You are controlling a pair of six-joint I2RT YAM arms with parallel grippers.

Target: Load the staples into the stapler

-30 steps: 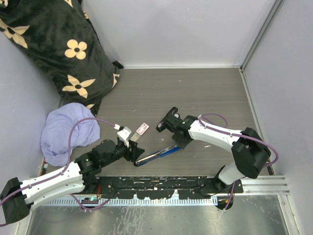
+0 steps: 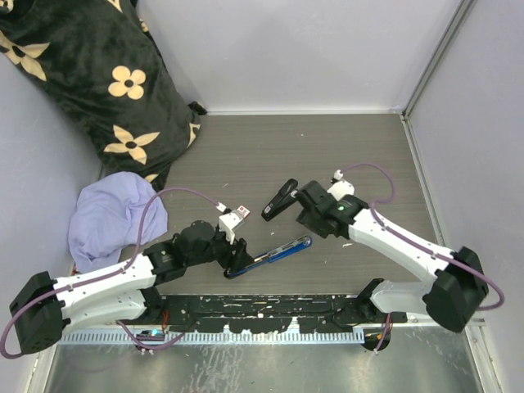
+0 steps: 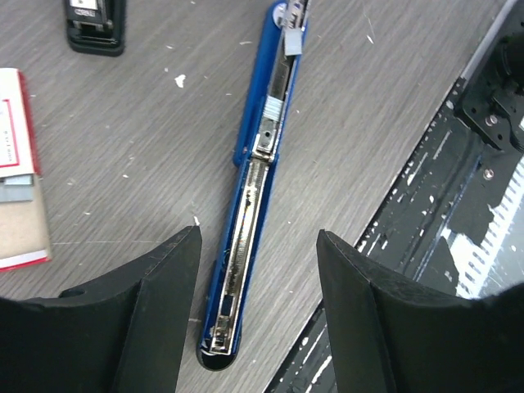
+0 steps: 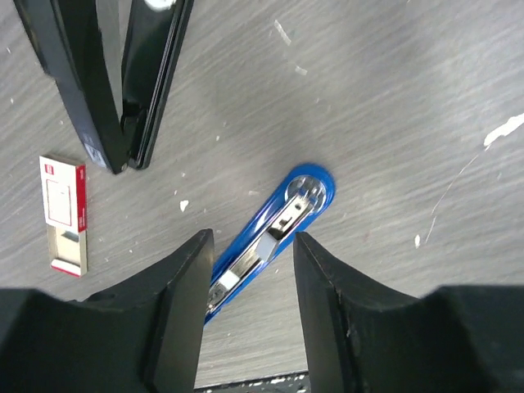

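Note:
The blue stapler lies unfolded into one long line on the table. Its metal channel faces up in the left wrist view; whether staples fill it I cannot tell. Over the near end of the stapler my left gripper is open, fingers apart and nothing held. My right gripper also stands open and empty, above the stapler's other, rounded end. A red-and-white staple box lies partly slid out, with grey pieces showing in its tray.
A black stapler lies behind the blue one, close to the right gripper. A lavender cloth sits at the left, below a dark flowered cushion. The table's back and right areas are otherwise clear.
My left gripper has moved right and forward over the near end of the blue stapler. The right gripper has drawn back to the right, uncovering the stapler's far end.

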